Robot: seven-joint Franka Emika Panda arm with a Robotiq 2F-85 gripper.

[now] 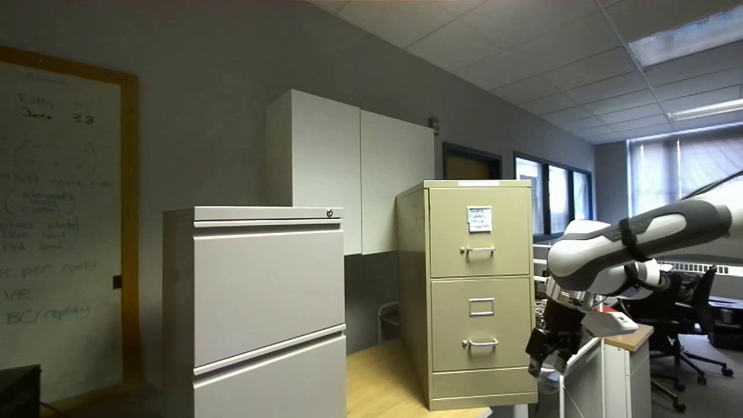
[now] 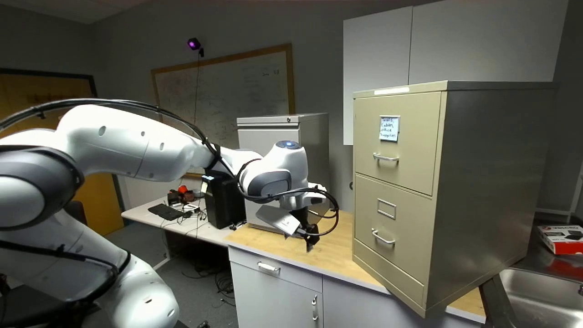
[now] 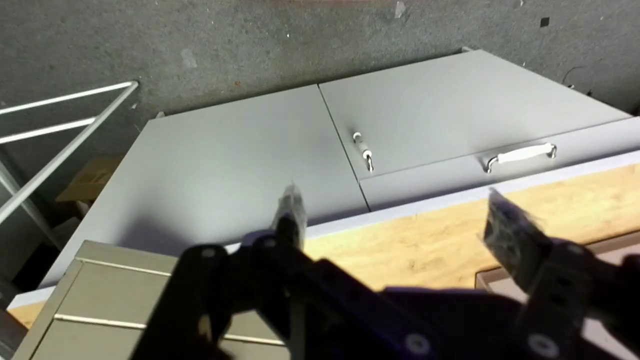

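Observation:
My gripper is open, its two fingers spread wide with nothing between them. In exterior view 1 the gripper (image 1: 547,363) hangs at the right, pointing down beside the tan filing cabinet (image 1: 480,299). That cabinet has two drawers, both closed, with an upper handle (image 2: 386,158) and a lower handle (image 2: 383,238). Exterior view 2 has the gripper (image 2: 311,240) to the left of the tan cabinet and in front of the white filing cabinet (image 2: 268,139). From the wrist, a white base cabinet (image 3: 420,114) shows below, its drawer handle (image 3: 520,154) and door handle (image 3: 363,151) visible.
Both filing cabinets stand on a wooden counter (image 2: 341,240), with bare wood between them. A sink (image 2: 541,295) lies at the right. A white metal frame (image 3: 72,141) stands left of the base cabinet. A black computer tower (image 2: 222,199) sits on the desk behind.

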